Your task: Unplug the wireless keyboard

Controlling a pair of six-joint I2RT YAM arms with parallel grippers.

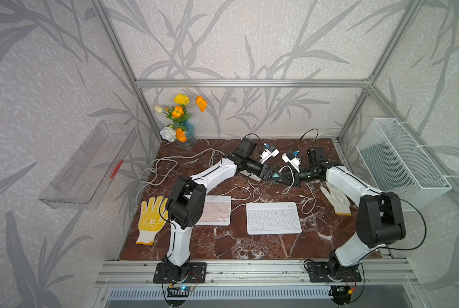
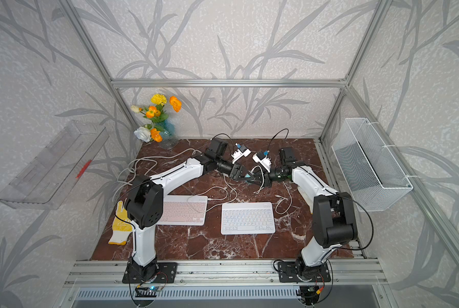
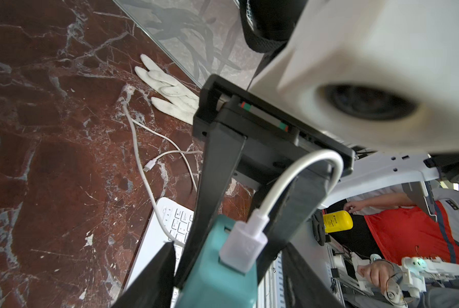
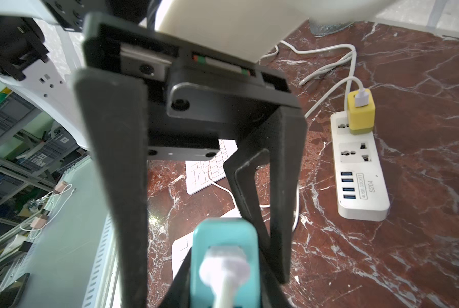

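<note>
A teal adapter [image 3: 214, 287] with a white cable plug [image 3: 242, 241] in it is held by my right gripper [image 2: 255, 179], shut on it. My left gripper [image 1: 270, 174] meets it from the left, its fingers part open around the adapter's end in the left wrist view; whether they touch is unclear. A white keyboard [image 1: 273, 217] lies below at centre, a pink keyboard [image 1: 214, 211] left of it. A white power strip [image 4: 357, 164] with a yellow adapter [image 4: 361, 115] and plug lies on the table.
Loose cables cross the table [image 1: 229, 243]. A yellow glove [image 1: 152, 220] lies at left, a white glove [image 1: 337, 200] at right, flowers in a vase [image 1: 185, 138] at back left. A mesh basket [image 1: 398, 164] and clear tray [image 1: 85, 169] sit at the sides.
</note>
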